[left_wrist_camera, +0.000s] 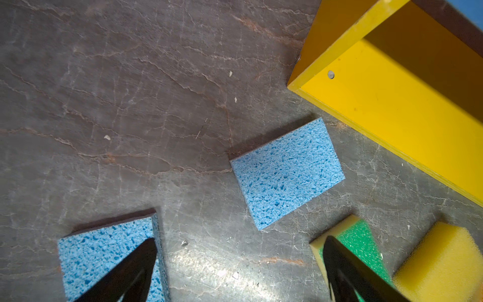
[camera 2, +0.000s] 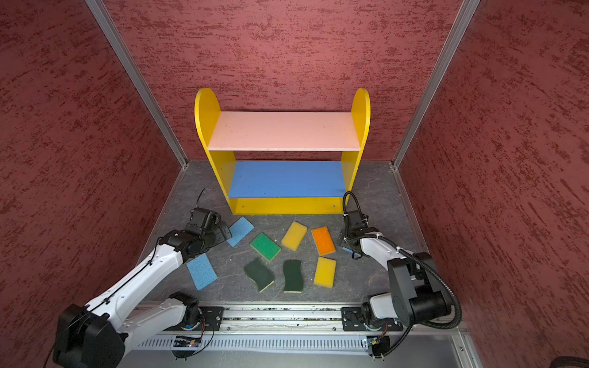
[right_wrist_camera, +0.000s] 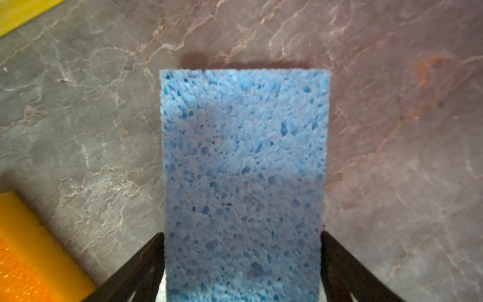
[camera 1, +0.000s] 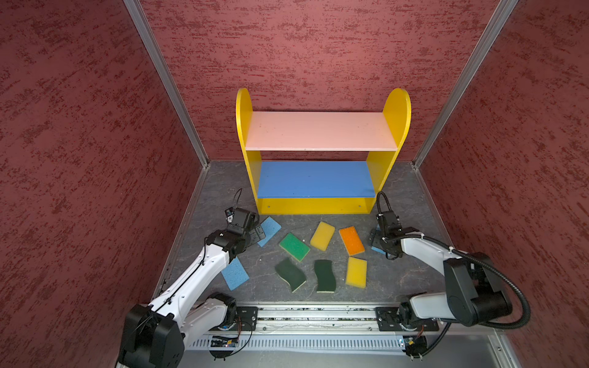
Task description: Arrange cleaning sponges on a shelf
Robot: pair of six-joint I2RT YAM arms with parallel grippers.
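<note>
A blue sponge [right_wrist_camera: 244, 151] lies straight between the fingers of my right gripper, which sit at its two sides; whether they press on it I cannot tell. My left gripper is open above the floor, a blue sponge [left_wrist_camera: 286, 171] ahead of it and another [left_wrist_camera: 105, 256] below its left finger. A green sponge [camera 1: 294, 246], two yellow sponges [camera 1: 322, 236] [camera 1: 356, 272], an orange sponge [camera 1: 351, 240] and two dark green wavy sponges [camera 1: 290, 274] [camera 1: 325, 276] lie on the floor. The pink upper shelf [camera 1: 321, 130] and blue lower shelf [camera 1: 316, 179] are empty.
The yellow shelf unit [camera 2: 282, 205] stands at the back, its side panels rising at both ends. Bare floor [camera 1: 217, 184] flanks it left and right. Red walls enclose the work space; the loose sponges crowd the floor between the arms.
</note>
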